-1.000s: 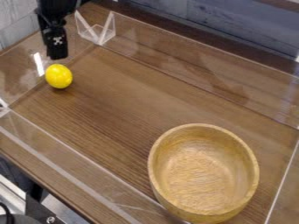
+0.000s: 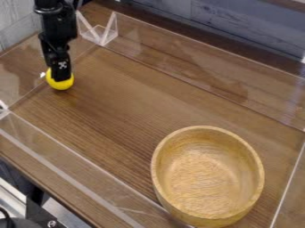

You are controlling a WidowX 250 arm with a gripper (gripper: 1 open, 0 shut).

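Note:
My black gripper [image 2: 59,69] reaches down from the top left onto a small yellow object [image 2: 60,82], round in shape, near the left edge of the wooden table. Its fingers are over and around the top of the object; whether they are shut on it I cannot tell.
A large empty wooden bowl [image 2: 206,175] stands at the lower right. Clear plastic corner pieces sit at the top and left edges. The middle of the table [image 2: 149,89] is bare.
My gripper has come down from above onto the yellow object, which now shows less behind the fingers. The bowl has not moved.

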